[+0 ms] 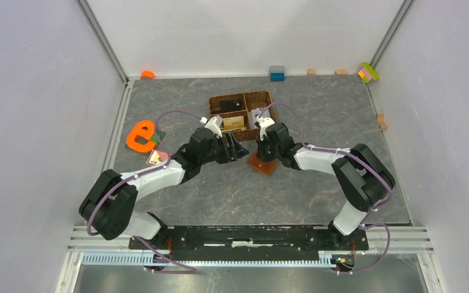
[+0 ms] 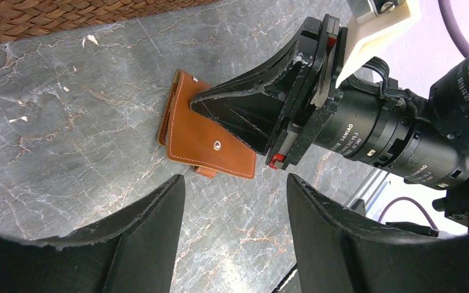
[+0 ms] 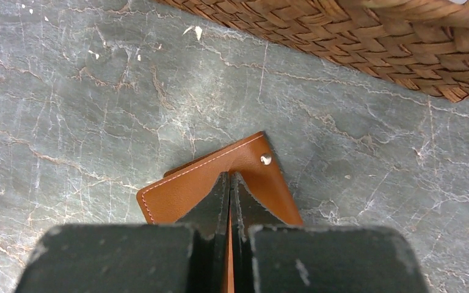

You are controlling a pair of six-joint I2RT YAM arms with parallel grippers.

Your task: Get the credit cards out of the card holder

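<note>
The brown leather card holder lies on the grey table in front of the woven basket. Its stitched edge and a metal snap show in the left wrist view, where the holder looks folded over, and no cards can be seen. My right gripper is shut with its fingertips over the holder's flap; nothing shows between them, and whether they press on the leather I cannot tell. To the left of the holder, my left gripper stands with its fingers apart and only table between them.
Just behind both grippers stands the divided woven basket with several items inside. An orange tool and a card-like piece lie at the left. The table's front middle is clear.
</note>
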